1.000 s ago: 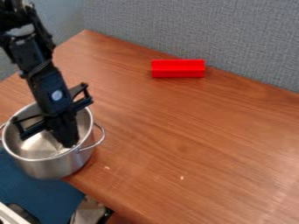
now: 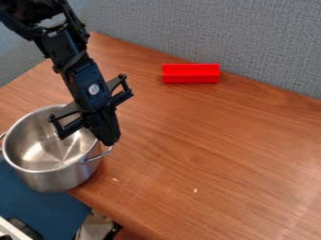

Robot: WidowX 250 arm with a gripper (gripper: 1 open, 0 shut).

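A steel pot [image 2: 48,167] with side handles stands at the left edge of the wooden table. My black gripper [image 2: 105,133] hangs over the pot's right rim, close above its right handle, tilted down. The fingertips are dark and overlap each other in this view; it looks shut, with nothing visible between them.
A red block [image 2: 191,73] lies at the back of the table near the grey wall. The centre and right of the table [image 2: 226,169] are bare. A blue surface [image 2: 44,211] is at the lower left.
My gripper has risen from inside the pot and shifted right to above its rim. The pot and red block look unmoved.
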